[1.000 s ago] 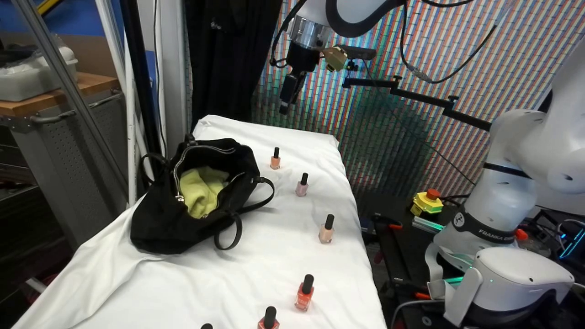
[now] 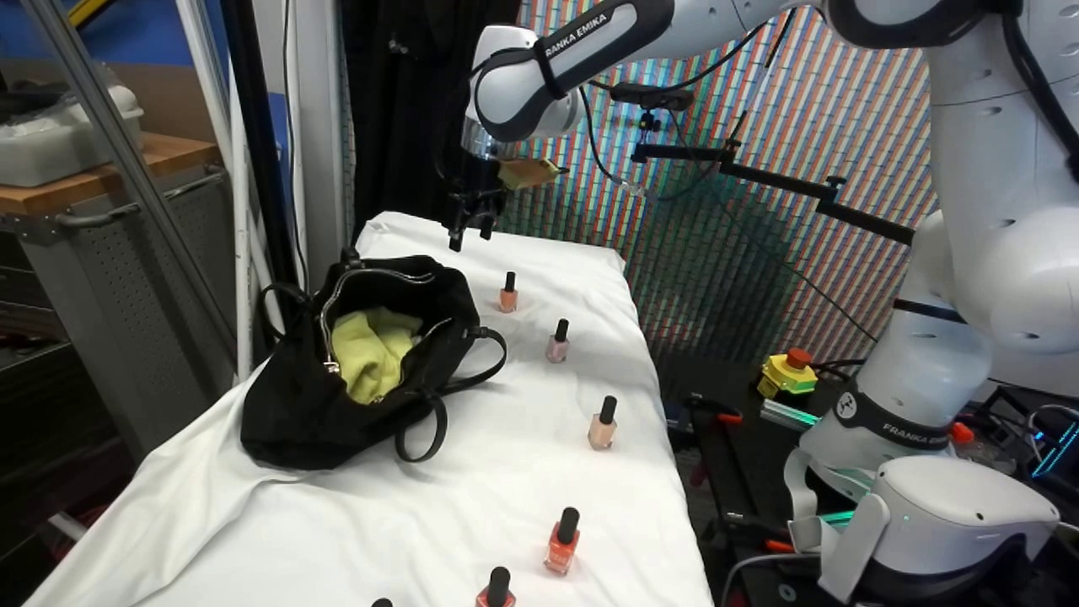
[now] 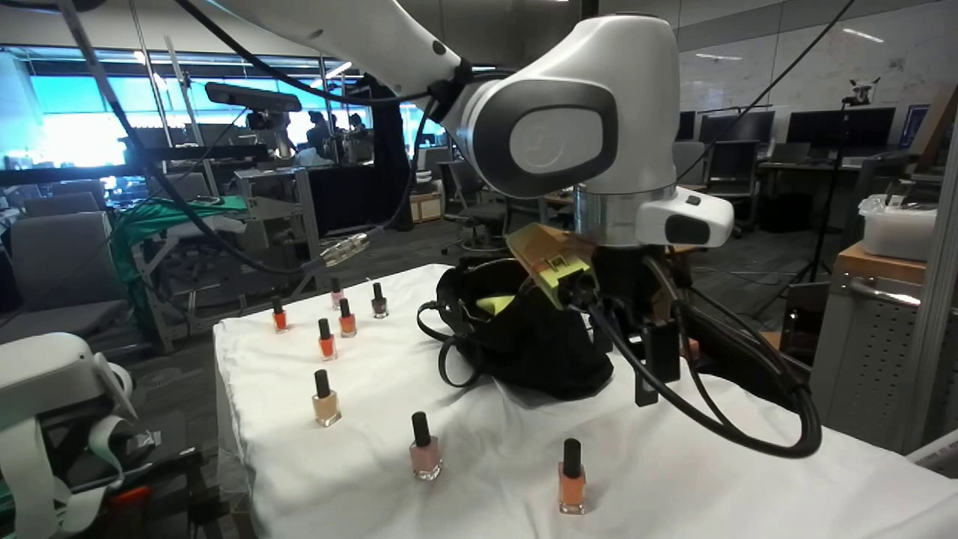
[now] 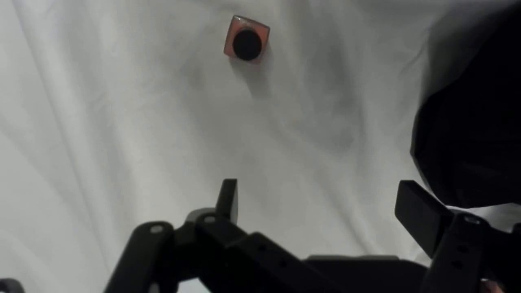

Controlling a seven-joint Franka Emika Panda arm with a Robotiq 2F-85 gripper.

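Observation:
My gripper stands open above the white cloth, and only bare cloth shows between its fingers. In exterior view 1 the gripper [image 2: 471, 239] hangs over the far end of the table, beyond the peach-orange nail polish bottle [image 2: 507, 298]. From the wrist that same bottle [image 4: 247, 44] appears upright, its black cap facing the camera, ahead of the fingers and apart from them. A black bag [image 2: 303, 410] sits open on the table with yellow-green cloth [image 2: 369, 349] inside. The bag's dark side [image 4: 469, 141] fills the right of the wrist view, close to the right finger.
A pinkish bottle [image 2: 557, 347], a beige bottle [image 2: 602, 429] and a red-orange bottle [image 2: 562, 546] stand along the table's right side, with several more at the near end. Bag handles [image 2: 430, 435] spread onto the cloth. Free cloth lies between bag and bottles.
The arm has reached farther out; my gripper has come down and moved left in exterior view 1, and has turned. The bottles and bag are where they were.

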